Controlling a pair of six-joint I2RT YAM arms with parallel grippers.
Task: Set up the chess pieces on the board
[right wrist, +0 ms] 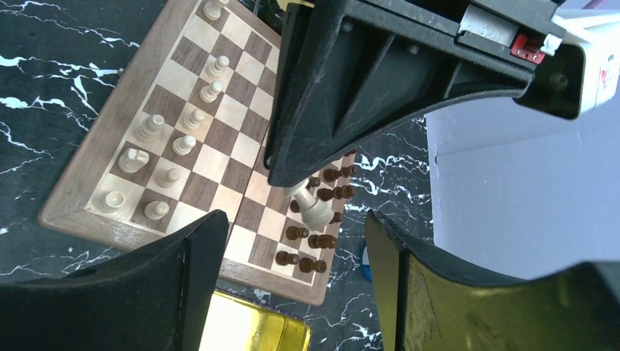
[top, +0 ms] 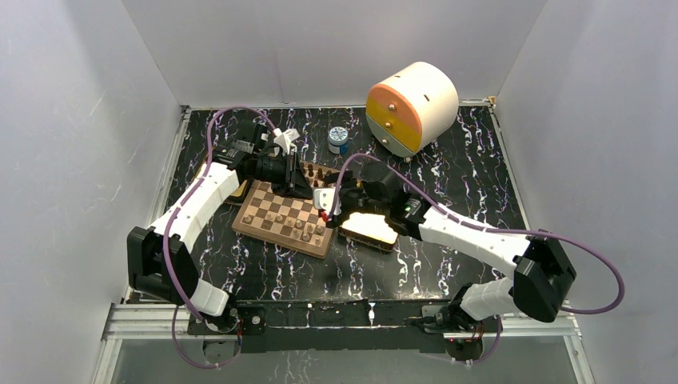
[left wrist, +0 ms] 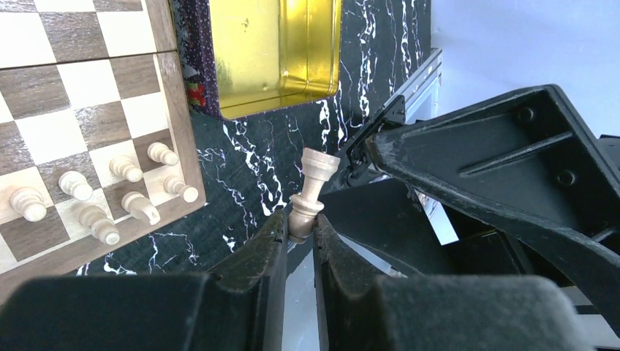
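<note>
The chessboard (top: 264,230) has white pieces (left wrist: 106,232) along its near side and brown pieces (right wrist: 322,240) along the far side. Over the board, my left gripper holds a white piece (left wrist: 318,167) between its fingertips. My right gripper is open beside it, with that held piece seen between and beyond its fingers in the right wrist view. In the top view the two grippers almost meet above the board's middle, hiding part of it.
An open gold tin (top: 372,228) lies right of the board, another partly hidden at left. A blue jar (top: 337,142) and a white cylindrical cabinet (top: 424,104) stand at the back.
</note>
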